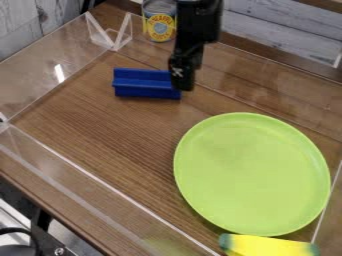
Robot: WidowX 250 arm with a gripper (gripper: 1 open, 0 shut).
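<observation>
The black gripper [185, 74] hangs open at the upper middle, just at the right end of a blue rectangular block [144, 86] with a ridged top, its fingers pointing down. Whether it touches the block cannot be told. A large light green plate [251, 172] lies on the wooden surface at the lower right, in front of and right of the gripper.
A yellow object [267, 247] lies at the front edge below the plate. A can with a yellow label [159, 22] stands at the back. Clear plastic walls border the wooden surface [107, 140], whose left middle is free.
</observation>
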